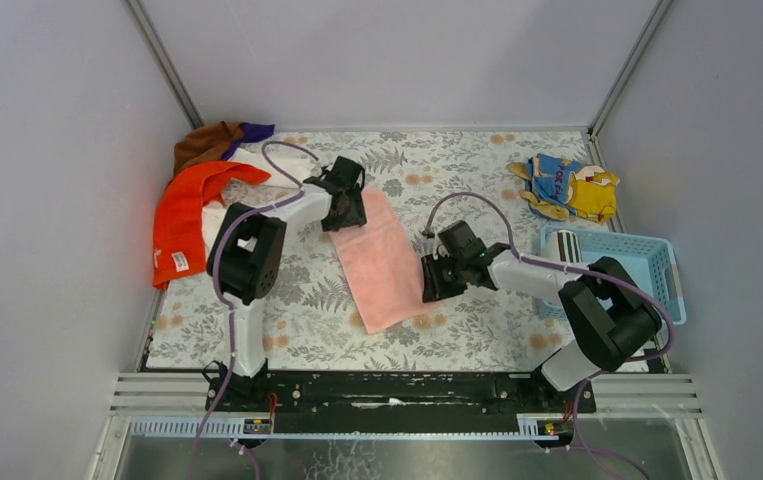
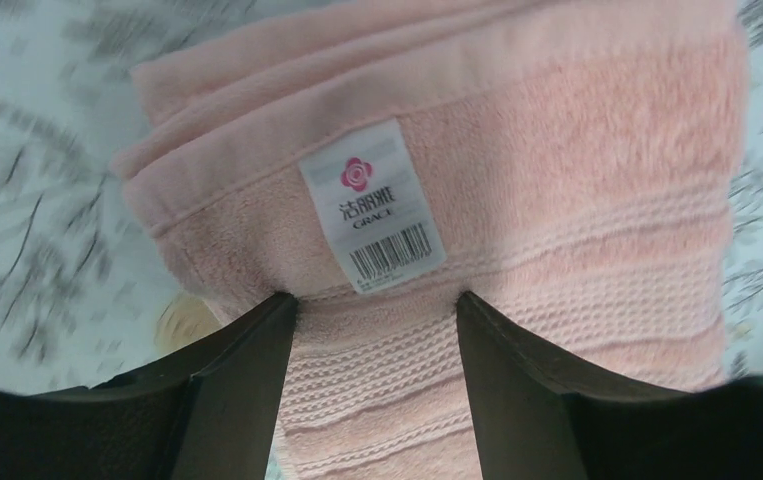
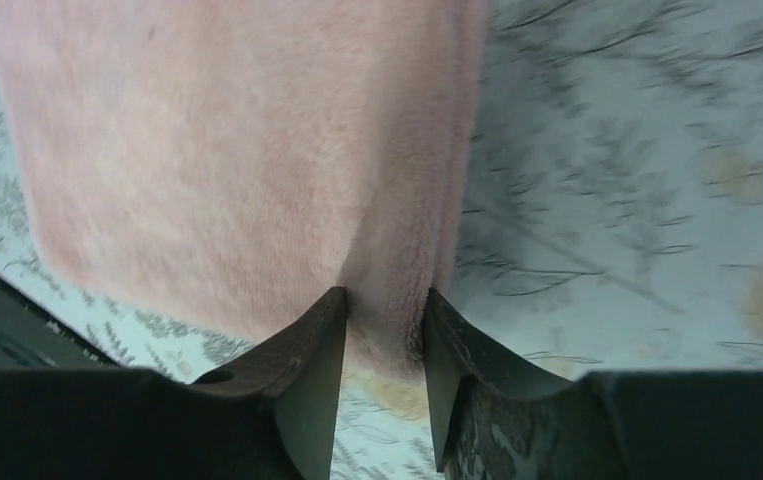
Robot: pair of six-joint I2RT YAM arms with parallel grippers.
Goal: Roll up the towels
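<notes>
A pink towel (image 1: pixel 379 265), folded lengthwise into a long strip, lies slanting across the middle of the table. Its far end with a white label (image 2: pixel 374 208) shows in the left wrist view. Over that far end stands my left gripper, open, its fingertips apart above the woven band of the towel. At the near right corner my right gripper is shut on the towel's edge, which bunches between its fingers. The layers of the towel (image 3: pixel 227 150) stay together along that side.
On the left lies a heap with an orange towel (image 1: pixel 182 225), a brown one (image 1: pixel 204 145) and white cloth. A blue and yellow towel (image 1: pixel 569 187) is at the back right. The light blue basket (image 1: pixel 665 290) on the right holds a striped cloth (image 1: pixel 563 246).
</notes>
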